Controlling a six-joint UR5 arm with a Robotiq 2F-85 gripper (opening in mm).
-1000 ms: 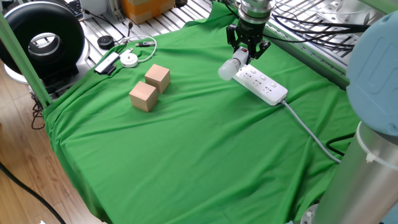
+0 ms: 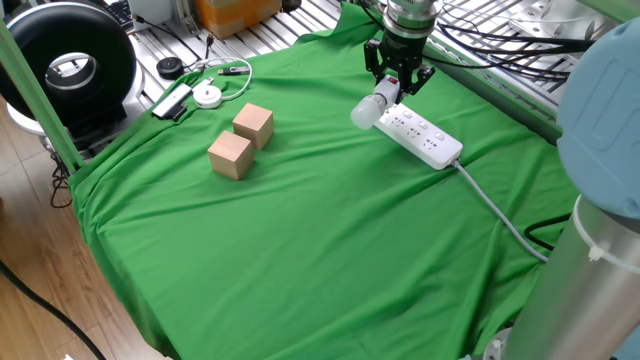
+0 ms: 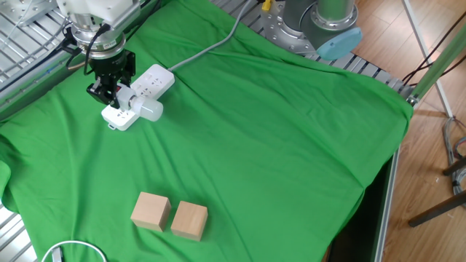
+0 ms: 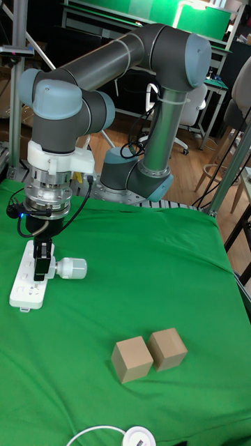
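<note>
A white bulb [image 2: 367, 112] in a white holder with a small red part [image 2: 392, 81] lies sideways at my gripper [image 2: 394, 88]. The black fingers [image 4: 42, 265] close in on the holder, and my gripper looks shut on it, though the contact itself is partly hidden. Directly below is a white power strip [image 2: 430, 144], its far end covered by the gripper and bulb. From exterior view 2 the bulb [image 3: 151, 109] juts out over the strip's side. Whether the holder touches the strip is unclear.
Two wooden cubes [image 2: 231, 156] [image 2: 254, 125] sit close together on the green cloth [image 2: 300, 250]. A white cable with a round puck [image 2: 207, 96] lies near the cloth's edge. The strip's grey cord [image 2: 500, 215] runs toward the arm's base. Much of the cloth is bare.
</note>
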